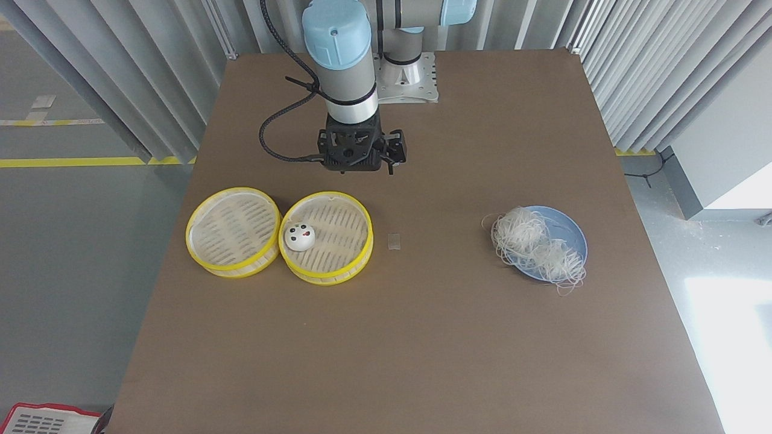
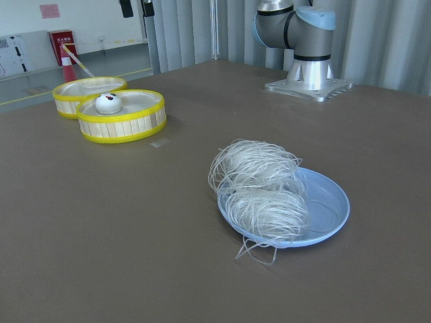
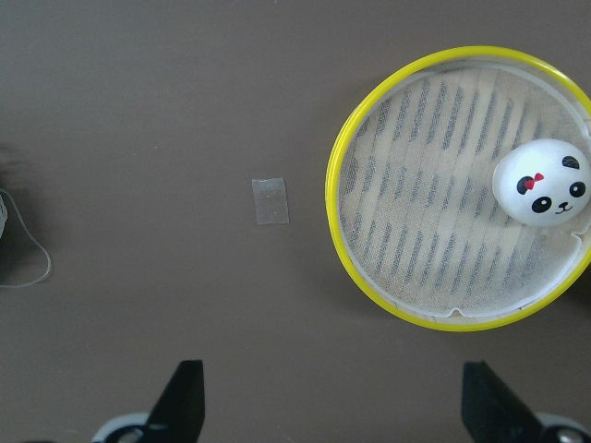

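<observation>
My gripper hangs open with empty fingers above the table [image 1: 449, 333], behind the baskets in the front view. A round yellow-rimmed steamer basket [image 1: 325, 275] [image 2: 124, 134] holds a white panda-faced ball [image 3: 542, 182] [image 1: 300, 236]. A second, empty yellow-rimmed basket [image 1: 233, 228] [image 2: 67, 105] stands touching it on the left in the front view. On the right lies a pale blue plate [image 1: 572, 231] [image 2: 326, 205] with a tangle of white noodle-like strands [image 1: 532, 246] [image 2: 259, 195], some hanging over its edge.
A small clear patch [image 3: 271, 201] [image 1: 394, 242] sits on the table between the baskets and the plate. The table's front and middle are otherwise clear. The arm's base [image 1: 405, 87] stands at the back edge, with a loose cable [image 1: 271, 119] looping beside the arm.
</observation>
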